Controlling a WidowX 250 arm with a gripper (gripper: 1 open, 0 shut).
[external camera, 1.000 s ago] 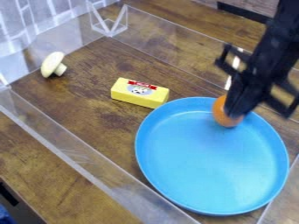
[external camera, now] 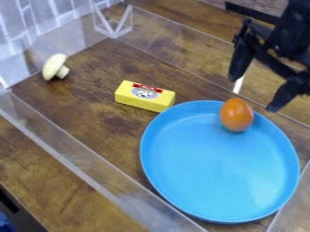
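My gripper (external camera: 259, 68) is above and behind the round blue plate (external camera: 215, 169), its black fingers spread open with nothing seen between them. An orange oval object (external camera: 237, 115) rests on the plate near its back rim, below the fingers and apart from them.
A yellow box (external camera: 144, 94) with a printed label lies on the wooden table left of the plate, and a pale, mushroom-like item (external camera: 54, 67) is at the far left. Clear plastic edges border the table. Bare wood lies at the back centre and front left.
Over the last second my gripper rose away from the orange object, uncovering it on the plate.
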